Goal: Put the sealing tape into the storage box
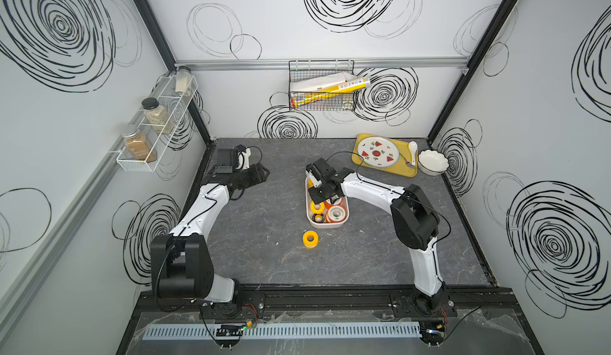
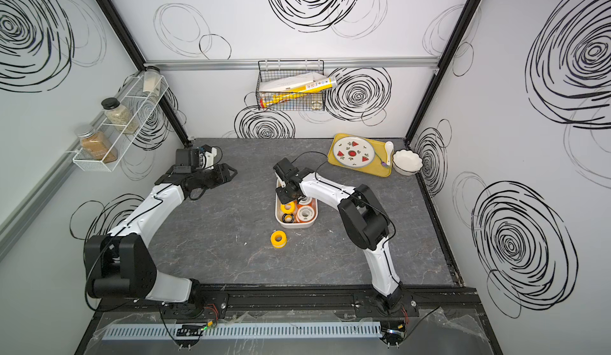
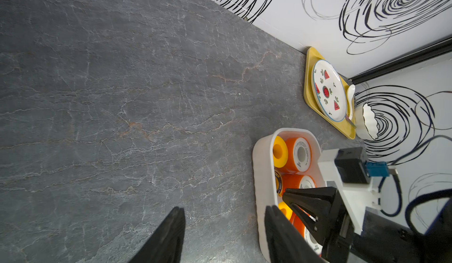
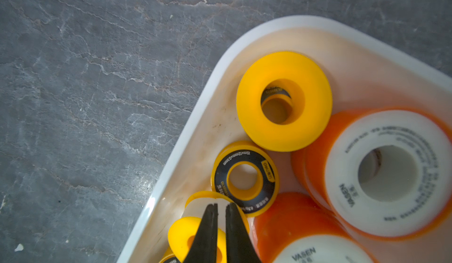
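The white storage box (image 1: 327, 226) holds several rolls of sealing tape, yellow ones and larger orange-and-white ones (image 4: 386, 220). My right gripper reaches down into it, shut with its narrow-set fingertips pinching a tilted yellow-and-white tape roll (image 4: 181, 230); its lower part is cut off by the frame. An upright yellow roll (image 4: 306, 126) and a dark-labelled one (image 4: 263, 194) sit in the box nearby. One loose yellow roll (image 1: 310, 245) lies on the table just in front of the box. Away to the left, my left gripper has its fingers apart with nothing between them.
A yellow tray (image 1: 407, 170) with a plate and spoon stands at the back right beside a white bowl (image 1: 432, 161). A wire basket (image 1: 321, 103) hangs on the back wall. Bare table (image 1: 267, 247) lies left of the box.
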